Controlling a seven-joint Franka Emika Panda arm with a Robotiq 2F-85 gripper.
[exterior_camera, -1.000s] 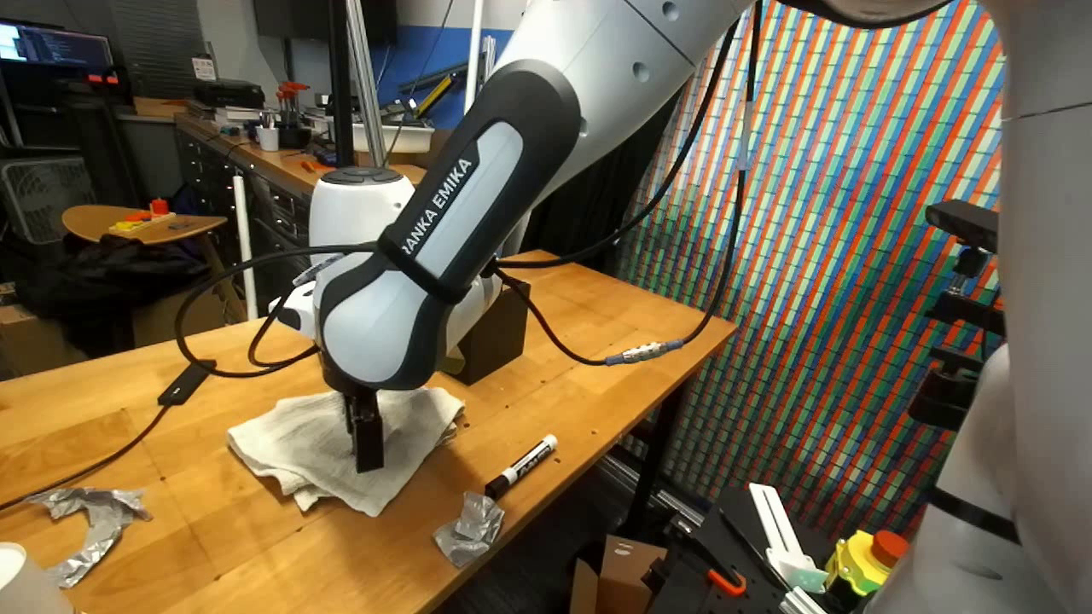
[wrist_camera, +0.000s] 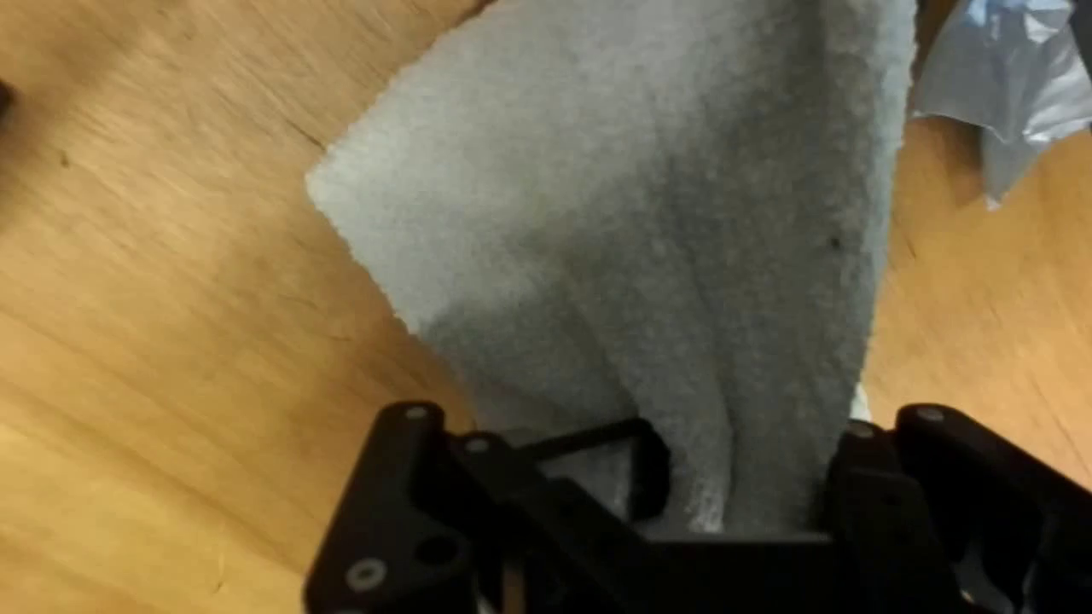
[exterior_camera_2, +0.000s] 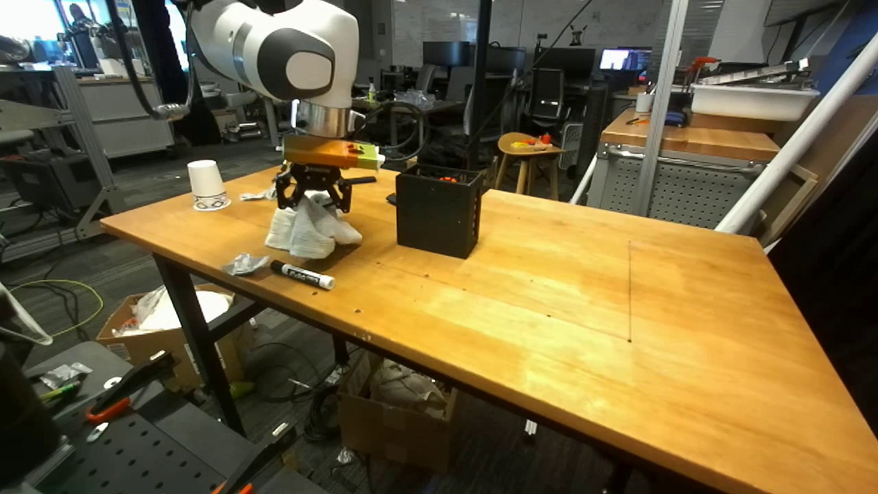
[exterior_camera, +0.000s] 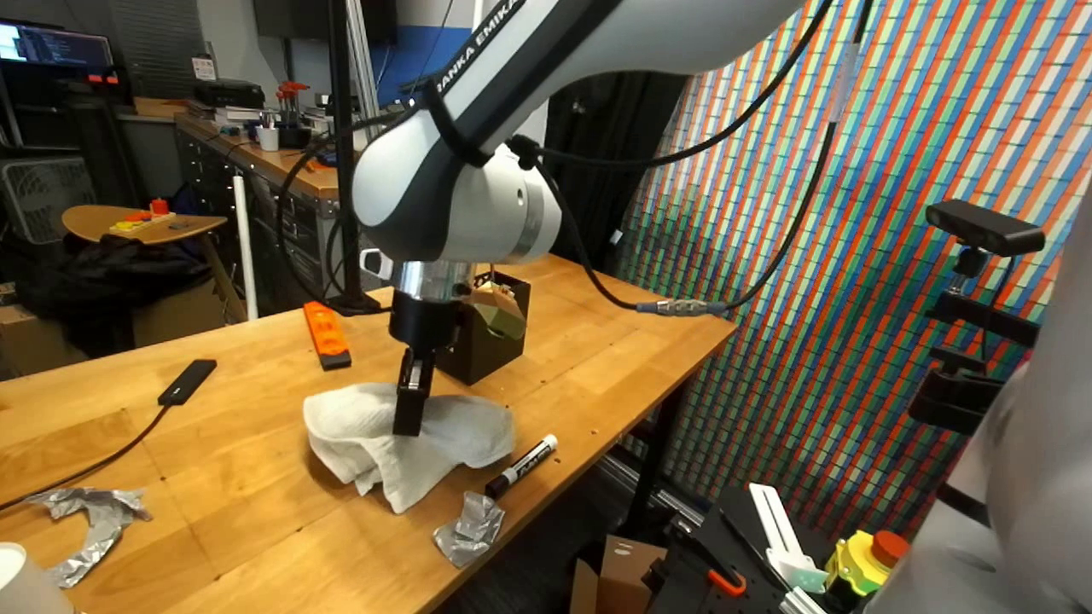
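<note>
A white cloth (exterior_camera: 450,430) hangs bunched from my gripper (exterior_camera: 407,428), its lower folds close to or touching the wooden table. In exterior view 2 the same cloth (exterior_camera_2: 309,230) rises to a peak between the fingers of the gripper (exterior_camera_2: 316,199), which is shut on it. The wrist view shows the cloth (wrist_camera: 635,205) stretching away from the dark fingers, with creases gathering toward them. The pinched part itself is mostly hidden by the fingers.
A black box (exterior_camera_2: 436,210) stands near the cloth. A marker (exterior_camera: 522,466) and crumpled silver tape (exterior_camera: 468,527) lie by the table's edge. An orange-and-black object (exterior_camera: 328,336) lies behind the cloth; a paper cup (exterior_camera_2: 207,182) stands at one end. The opposite end is clear.
My gripper has moved up and toward the black box, pulling the cloth with it. The cloth, spread fairly flat before, is now gathered and raised. The orange-and-black object has come into view.
</note>
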